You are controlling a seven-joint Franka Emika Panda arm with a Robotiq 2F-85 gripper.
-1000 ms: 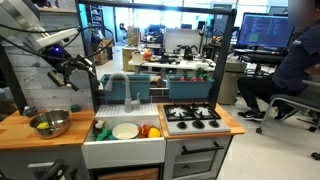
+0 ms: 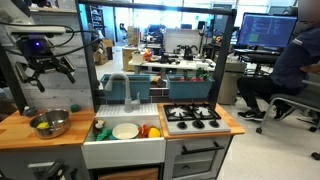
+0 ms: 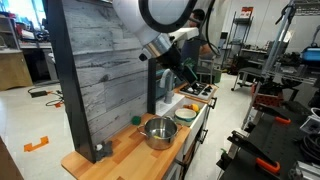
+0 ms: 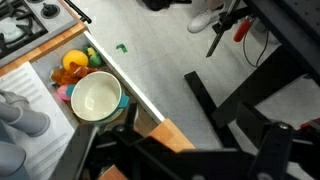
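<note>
My gripper hangs in the air at the left, above the wooden counter and higher than the metal pot. Its dark fingers are spread apart, and nothing shows between them. A small yellow item lies inside the pot. In the wrist view the fingers reach in from the bottom edge, with the counter edge and floor visible below the gap. The pot is out of sight there. A cream bowl sits in the sink beside several colourful toy foods.
A faucet rises behind the sink, right of the gripper. The drying rack and stove lie farther right along the counter. A dark post and grey board wall stand behind the pot.
The gripper has moved left, from near the faucet side to over the pot's area, and has turned somewhat. The pot and the sink's contents look unmoved.
</note>
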